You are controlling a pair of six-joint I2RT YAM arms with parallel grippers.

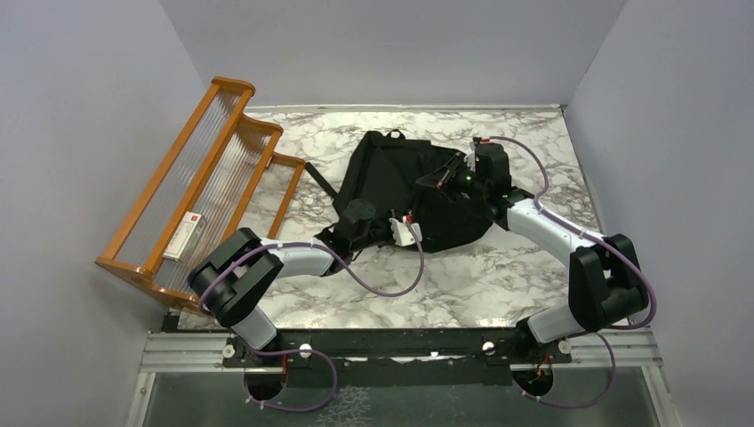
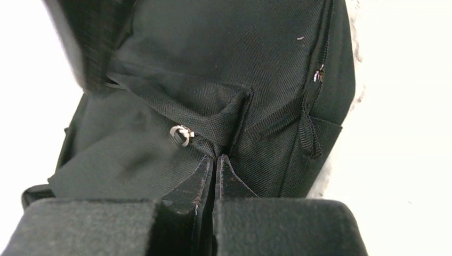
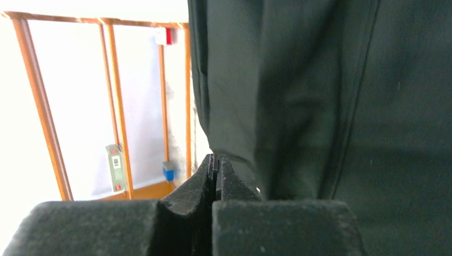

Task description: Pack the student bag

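The black student bag (image 1: pixel 382 173) lies on the marble table, its fabric loose and folded. In the left wrist view, my left gripper is shut, its fingertips touching the bag's fabric below a fold, beside a metal zipper pull (image 2: pixel 182 134). No cloth shows clearly between them. Over the bag's right half, in the top view, my right gripper (image 1: pixel 439 185) points left. It is shut as well, with its tips (image 3: pixel 216 158) against or just in front of a dark fabric edge; whether cloth is pinched there is hidden. The bag's inside cannot be seen.
A wooden rack (image 1: pixel 200 178) with clear panels stands left of the bag, a pale box (image 1: pixel 184 237) on it. A black strap (image 1: pixel 320 179) reaches toward the rack. Bare marble (image 1: pixel 498 285) lies in front of the bag and to its right.
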